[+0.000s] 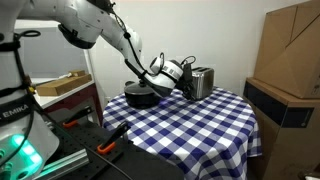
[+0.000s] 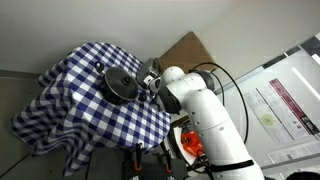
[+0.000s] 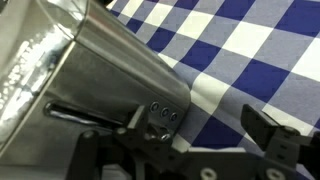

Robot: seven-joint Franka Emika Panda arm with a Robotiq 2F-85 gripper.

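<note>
A shiny silver toaster (image 1: 201,80) stands upright on a blue-and-white checked cloth (image 1: 205,130). The wrist view has the toaster (image 3: 120,65) filling its left side, with a dark lever slot (image 3: 75,115) and small round buttons (image 3: 160,115) on the near face. Close beside that face is my gripper, its two dark fingers spread wide, with cloth and the toaster's lower corner showing in the gap. The left finger overlaps the toaster's lower front in this view; whether they touch I cannot tell. From the side, the gripper (image 1: 187,92) is low, near the toaster's left front.
A black pot (image 1: 143,96) sits on the cloth beneath my arm, left of the toaster. Stacked brown boxes (image 1: 285,80) rise beyond the table's right side. The cloth in front and to the right of the toaster is clear.
</note>
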